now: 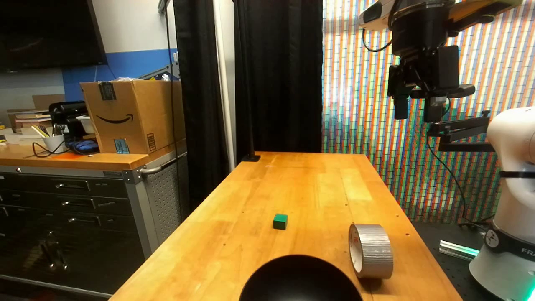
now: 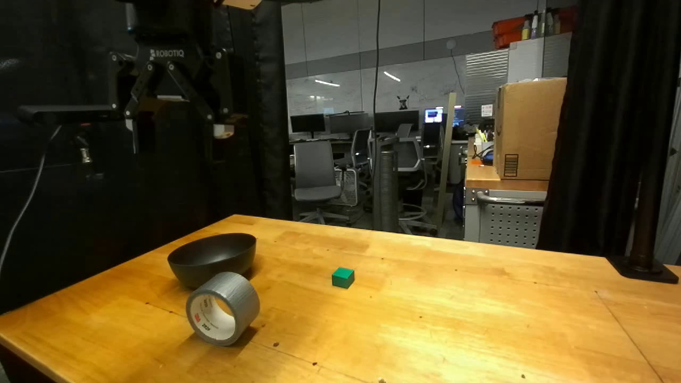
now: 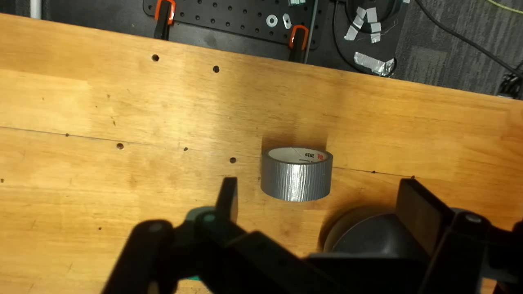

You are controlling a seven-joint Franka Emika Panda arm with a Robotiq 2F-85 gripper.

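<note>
High over the table, my gripper stands open, its fingers wide apart with nothing between them; it also shows at the upper left (image 2: 172,143) of exterior view 2. A silver roll of duct tape (image 3: 296,179) rests on its curved side on the wood, below the gap in the wrist view. Close to it is a black bowl (image 2: 214,258), partly hidden by a finger in the wrist view and cut off by the frame bottom in exterior view 1. A small green block (image 1: 280,221) lies by itself near the table's middle; the gripper hides most of it in the wrist view.
The wooden table (image 2: 459,306) is bare beyond the block, with wide free room. A black stand base (image 2: 641,269) sits at its far end. Orange-tipped clamps (image 3: 298,41) grip a dark board along the robot-side edge. A cardboard box (image 1: 133,115) is on a separate bench.
</note>
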